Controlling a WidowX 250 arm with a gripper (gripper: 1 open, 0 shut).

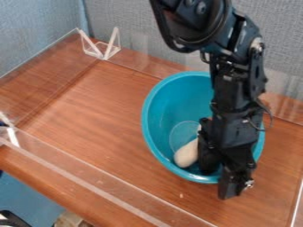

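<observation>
A cyan bowl (165,113) stands on the wooden table, holding a lighter cyan round piece and a pale, cream-coloured oblong object (186,154). My black gripper (219,167) is lowered into the bowl's right part, just right of the pale object, and hides much of that side. Whether its fingers are open or shut, and whether they touch the object, I cannot tell.
The wooden table (83,115) is clear to the left of the bowl. A clear plastic bracket (99,48) is at the back left corner. Grey panels border the back and left.
</observation>
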